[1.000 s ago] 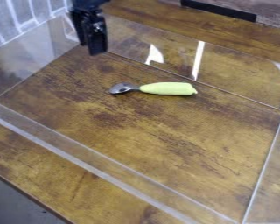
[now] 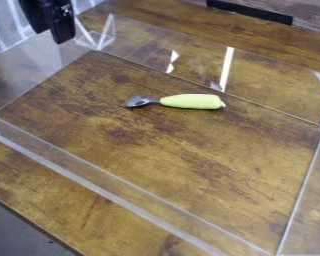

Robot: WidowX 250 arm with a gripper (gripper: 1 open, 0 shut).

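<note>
A spoon with a pale yellow-green handle [image 2: 192, 101] lies flat on the wooden floor inside a clear acrylic enclosure, its metal bowl [image 2: 139, 101] pointing left. The black gripper [image 2: 53, 30] is at the top left, raised above the back-left wall, well away from the spoon. It is only partly in frame, and how far apart its fingers stand is hard to make out.
Clear walls [image 2: 56, 162] surround the spoon on the wooden table [image 2: 43, 190]. The floor around the spoon is bare. A dark bar [image 2: 250, 12] is at the back top right, and a white slatted surface shows at the top left.
The gripper has moved left and upward from over the back-left part of the enclosure toward the frame's corner. The spoon has stayed where it was.
</note>
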